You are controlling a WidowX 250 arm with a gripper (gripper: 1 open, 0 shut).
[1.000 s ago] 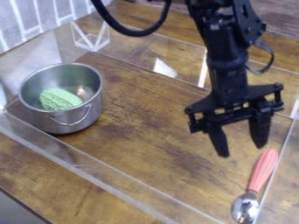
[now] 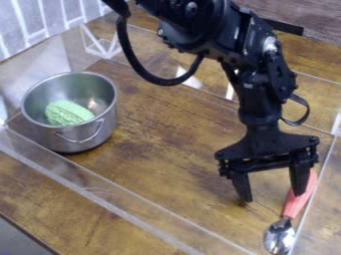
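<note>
My black gripper (image 2: 272, 187) is open, its two fingers pointing down low over the wooden table at the right. Its right finger is at the red handle (image 2: 302, 191) of a spoon whose silver head (image 2: 280, 236) lies toward the lower right corner; whether it touches the handle I cannot tell. A steel pot (image 2: 100, 88) stands at the left with a green, textured object (image 2: 67, 113) inside.
Clear plastic edges border the table (image 2: 154, 169) along the back, left and right. The middle of the table between pot and gripper is clear. A black cable loops below the arm.
My gripper has moved down toward the table and the spoon's handle, still open. The pot and spoon look unmoved.
</note>
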